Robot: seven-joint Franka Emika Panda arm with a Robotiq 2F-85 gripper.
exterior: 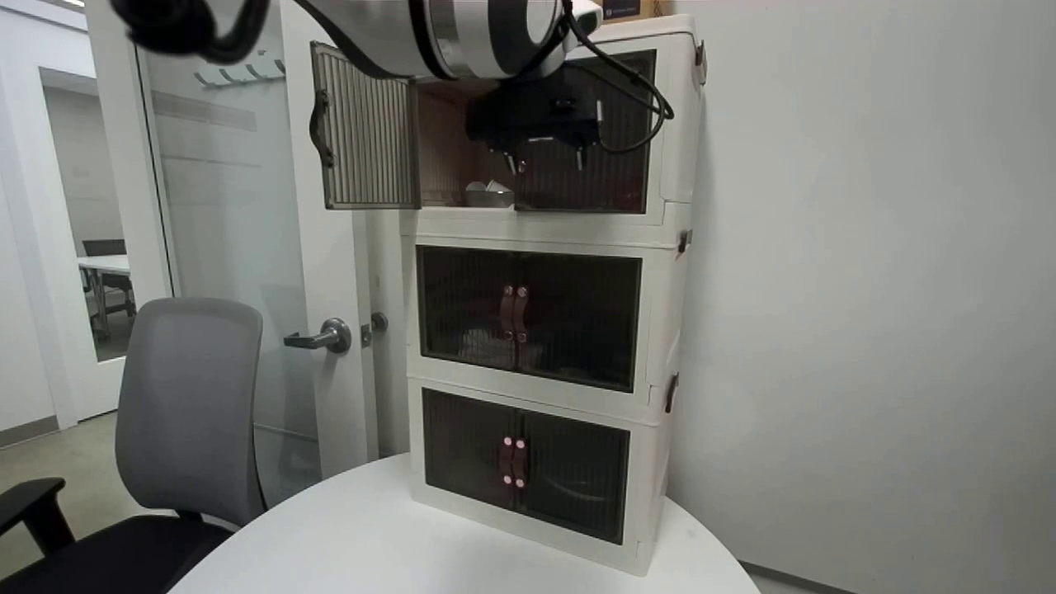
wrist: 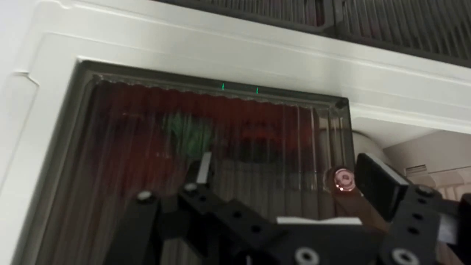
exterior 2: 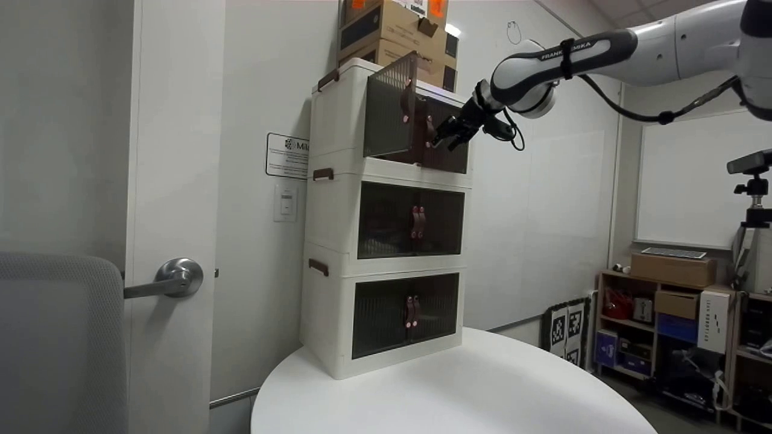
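Note:
The top cabinet's left door (exterior: 368,134) stands swung open, while its ribbed right door (wrist: 247,185) looks shut. My gripper (exterior: 546,162) is open in front of that right door, near its handle edge. In the wrist view the gripper has its fingers spread. One finger (wrist: 382,185) is beside the door's pinkish stud (wrist: 344,179) and partly covers the brown handle. Whether it touches the handle, I cannot tell. Exterior view 2 shows the gripper (exterior 2: 450,134) close to the handle (exterior 2: 430,130).
A bowl (exterior: 490,198) with white items sits inside the open left side. Below, the middle cabinet (exterior: 530,317) and bottom cabinet (exterior: 525,465) have shut doors. Cardboard boxes (exterior 2: 394,36) rest on top. The white table (exterior 2: 470,390) is clear in front.

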